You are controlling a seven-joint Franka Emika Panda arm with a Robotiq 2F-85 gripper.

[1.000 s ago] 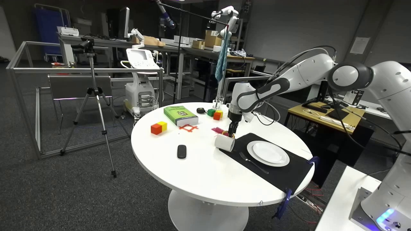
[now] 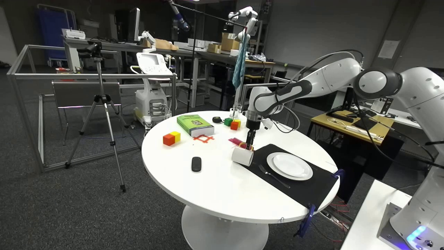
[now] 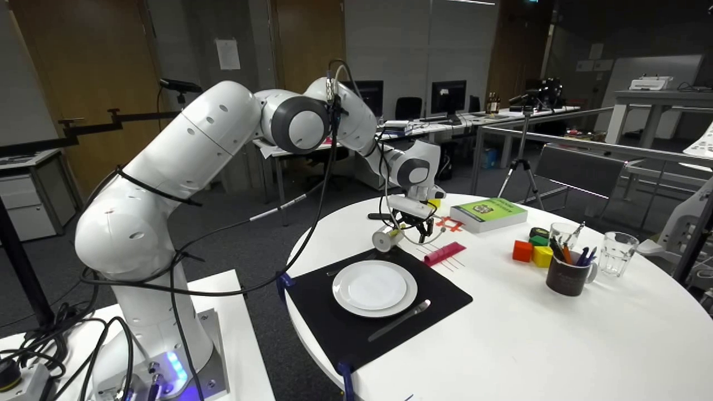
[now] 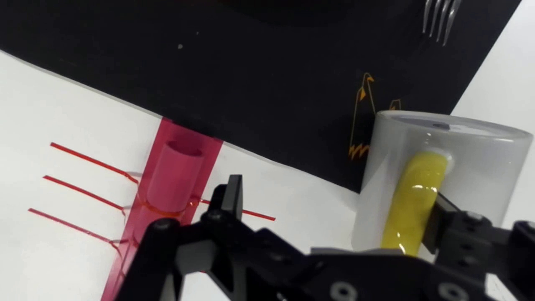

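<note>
A white mug (image 2: 242,156) with a yellow handle lies on its side at the edge of the black placemat. In the wrist view the mug (image 4: 476,175) fills the right, its yellow handle (image 4: 417,200) facing the camera. My gripper is open; one fingertip (image 4: 441,220) is right by the handle, overlapping it in the picture, and the other stands apart to the left over bare table. Whether the right finger touches the handle I cannot tell. In exterior view 2 the gripper (image 3: 414,233) is low beside the mug (image 3: 386,238).
A plate (image 3: 347,286), knife (image 3: 399,321) and fork (image 2: 273,176) lie on the placemat (image 3: 441,298). Close to the gripper is a pink rolled piece (image 4: 173,180) with thin red strips. A green book (image 2: 195,125), blocks (image 2: 169,139) and a black mouse-like object (image 2: 196,164) stand farther off.
The gripper has shifted slightly and its wrist stands more upright beside the mug. The mug looks to be in about the same place.
</note>
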